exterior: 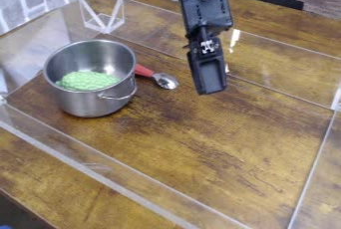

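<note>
A steel pot (110, 102) stands at the left with a green, bumpy item (90, 80) inside it. Just right of the pot lies a small red-handled utensil (163, 80) with a metal head. The dark gripper (206, 74) hangs over the wooden table, to the right of the pot and utensil and apart from both. Its fingertips are hard to make out, and nothing is visibly held.
The wooden table (220, 163) is clear in front and to the right. A small pale patch of glare, partly hidden, shows on the clear plastic behind the gripper. Clear plastic edges run along the left and right, with a white rack at top left.
</note>
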